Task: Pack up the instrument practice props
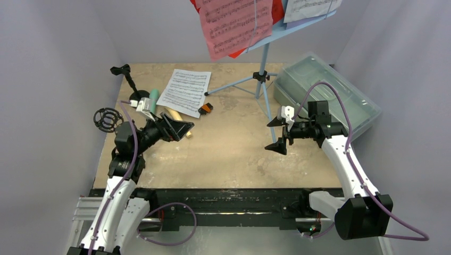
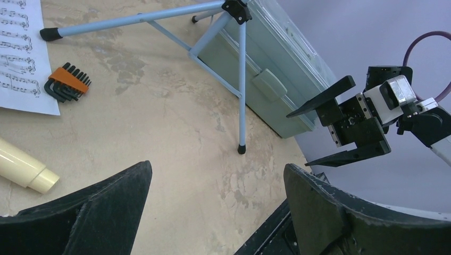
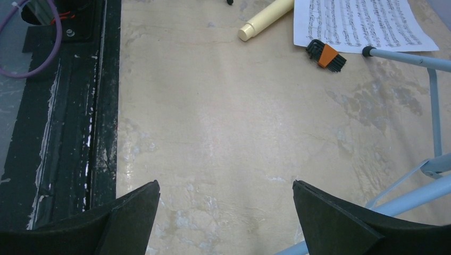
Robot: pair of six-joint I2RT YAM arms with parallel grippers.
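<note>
On the left of the table, a cream tube (image 1: 188,134) lies partly hidden under my left gripper (image 1: 182,130) in the top view. That gripper is open over the table, and bare surface shows between its fingers in the left wrist view. An orange and black piece with several dark prongs (image 2: 68,83) rests by the corner of the white music sheet (image 1: 186,89). A green roll (image 1: 154,98) lies left of the sheet. My right gripper (image 1: 270,137) hangs open and empty beside a leg of the light-blue music stand (image 1: 264,59). Pink sheet music (image 1: 236,26) leans on the stand.
At the right stands a greenish box (image 1: 290,91) with a clear lid (image 1: 332,87), partly behind the right arm. A black stand (image 1: 131,82) and a round black ring frame (image 1: 107,120) are at the far left. The table's front middle is clear.
</note>
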